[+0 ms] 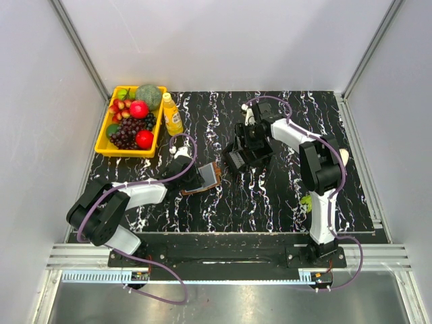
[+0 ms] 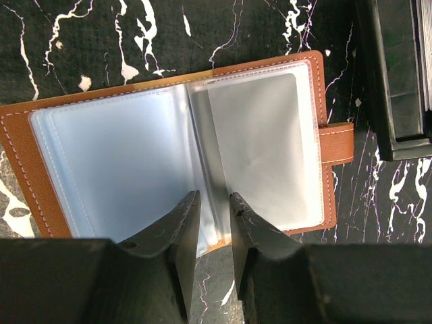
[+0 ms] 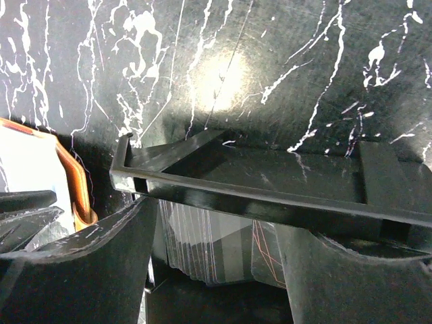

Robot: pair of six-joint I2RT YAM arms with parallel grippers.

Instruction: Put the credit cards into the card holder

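The brown leather card holder (image 2: 335, 144) lies unfolded on the table, clear sleeves on both inner sides and no card visible in them. Above its lower edge, close to the fold, my left gripper is partly open with an empty gap. A black box (image 3: 270, 199) to the right of the holder contains a row of cards (image 3: 196, 239) standing on edge, and a dark card (image 3: 268, 253) with orange lines. My right gripper is open over the box. The cards show between its fingers; contact cannot be made out.
A yellow basket of fruit (image 1: 102, 145) and a yellow bottle (image 1: 172, 115) stand at the back left. Something yellow-green (image 1: 306, 202) lies near the right arm. The table's front middle (image 1: 236, 209) is free.
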